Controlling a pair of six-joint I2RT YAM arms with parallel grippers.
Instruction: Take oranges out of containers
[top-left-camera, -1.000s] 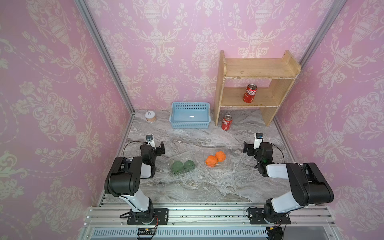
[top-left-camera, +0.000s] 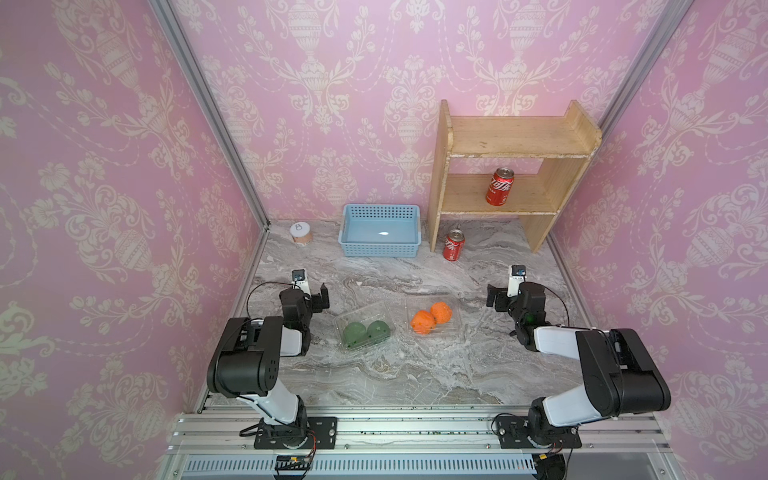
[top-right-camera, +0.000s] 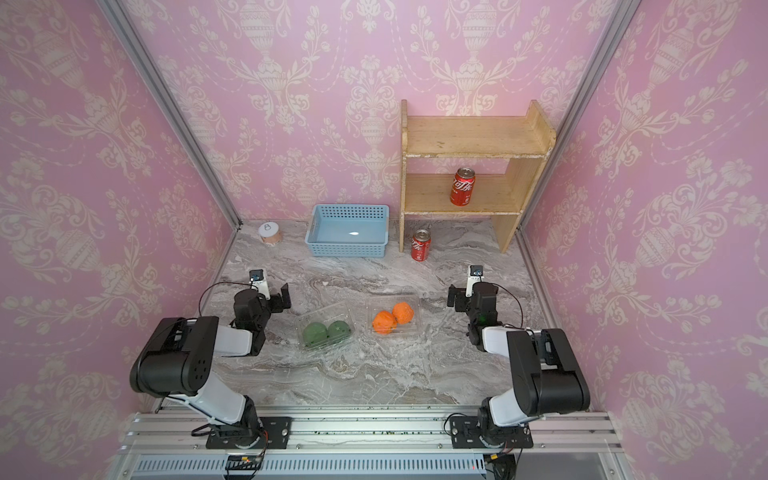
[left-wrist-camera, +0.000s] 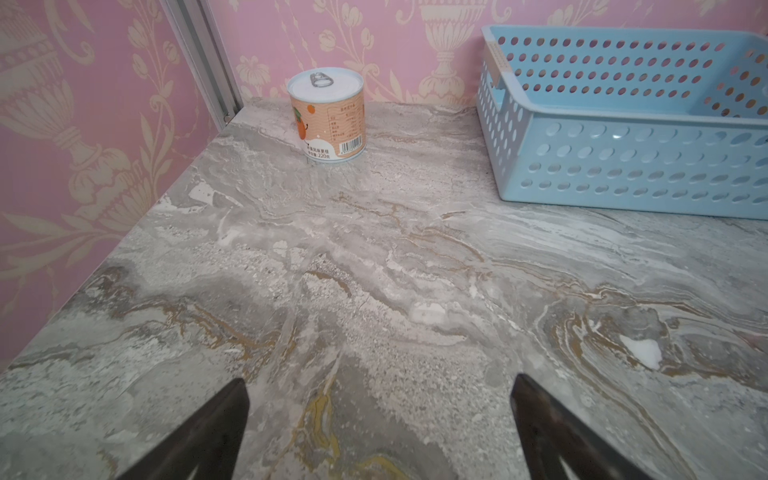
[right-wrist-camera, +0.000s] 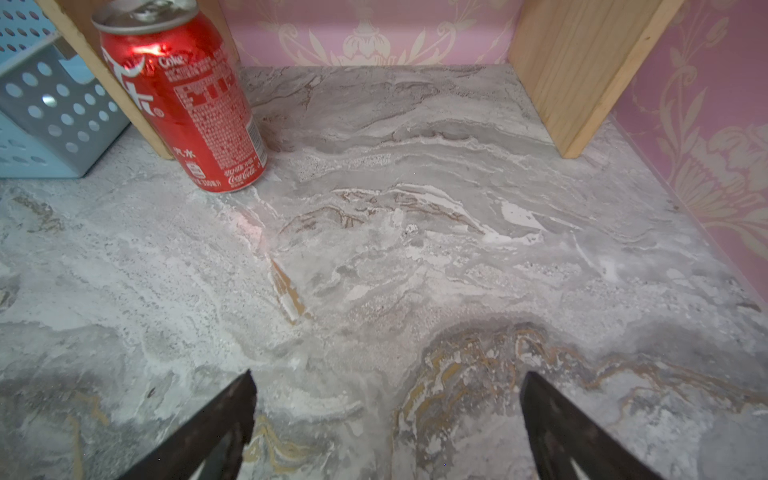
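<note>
Two oranges (top-left-camera: 423, 321) sit in a clear plastic container (top-left-camera: 453, 328) in the middle of the table, right of another clear container holding two green fruits (top-left-camera: 355, 333). My left gripper hangs over the table to the left of the containers, its fingers apart with only marble between them. My right gripper is right of the oranges, open and empty, facing a Coke can (right-wrist-camera: 192, 112).
A blue basket (top-left-camera: 379, 249) and a small tin (top-left-camera: 301, 234) stand at the back left. A wooden shelf (top-left-camera: 512, 144) at the back right holds another can (top-left-camera: 500, 187). Marble is clear between the containers and the basket.
Both arms' elbow housings have shifted very slightly; the grippers and objects look practically unchanged.
</note>
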